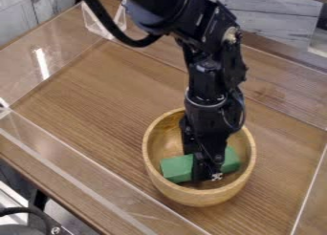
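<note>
A wooden bowl [167, 183] sits on the table, holding a green block [178, 168]. My black gripper [207, 166] reaches down from above into the bowl, its tips at the block and covering its middle. It is shut on the green block, as far as the partly hidden fingertips show.
The wooden table [79, 97] is clear to the left and right of the bowl. A white object [102, 21] stands at the back left. Dark cable shows at the lower left edge.
</note>
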